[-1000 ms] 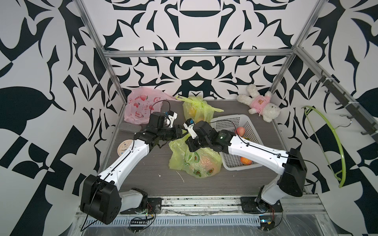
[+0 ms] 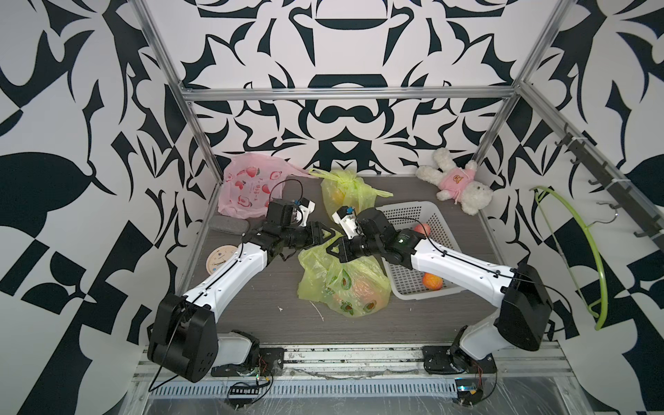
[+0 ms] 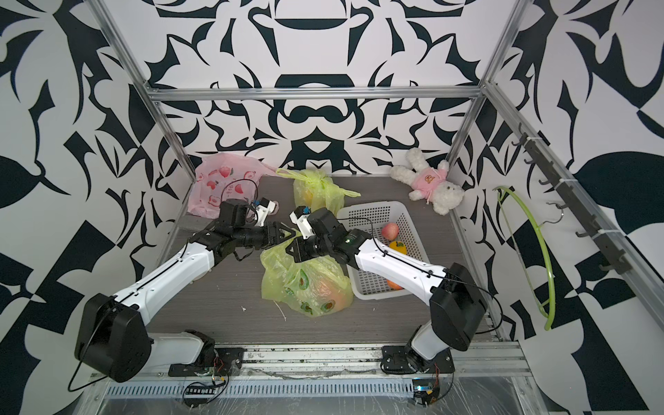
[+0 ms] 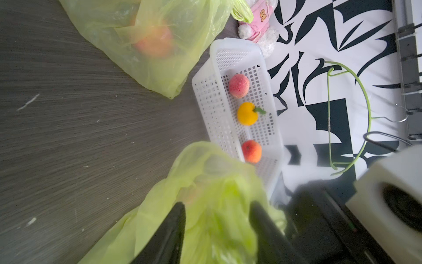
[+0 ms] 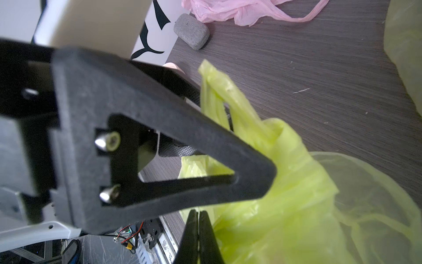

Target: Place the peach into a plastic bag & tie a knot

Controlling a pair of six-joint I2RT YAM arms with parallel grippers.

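A yellow-green plastic bag [image 2: 346,280] printed with avocados lies in the middle of the table, and a pinkish round shape shows through it. Its bunched upper part [image 5: 281,176] rises between my two grippers. My left gripper stands open, fingers apart, with bag plastic showing between and beyond them. Close beside it, my right gripper is shut, its fingertips together against the bag; whether thin plastic is pinched there is hard to see. A pink peach [image 4: 239,85] sits in the white basket [image 4: 211,94].
Behind stands another yellow-green bag [image 2: 346,188] with an orange shape inside. A pink bag [image 2: 249,183] and a grey block [image 5: 191,31] lie back left, a plush toy [image 2: 460,183] back right. The basket also holds a yellow pepper [image 4: 247,114] and an orange fruit [image 4: 251,151]. Front table is clear.
My right gripper has drawn slightly right. The left arm has shifted a little toward the right. The bag's lower part moved slightly.
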